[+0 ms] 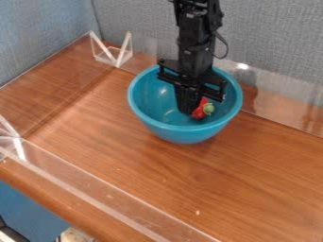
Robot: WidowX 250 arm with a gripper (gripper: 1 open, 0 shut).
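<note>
A turquoise bowl (164, 123) stands on the wooden table near the back centre. My black gripper (190, 99) reaches down into it from above, its fingertips low inside the bowl beside a red strawberry (203, 110) with a green top, at the bowl's right side. Whether anything is between the fingers is hard to see, as the gripper's body covers that spot.
Clear plastic barriers (111, 52) run along the table's edges at the back and front left. The wooden table (240, 189) is bare at the front and left. Grey padded walls stand behind.
</note>
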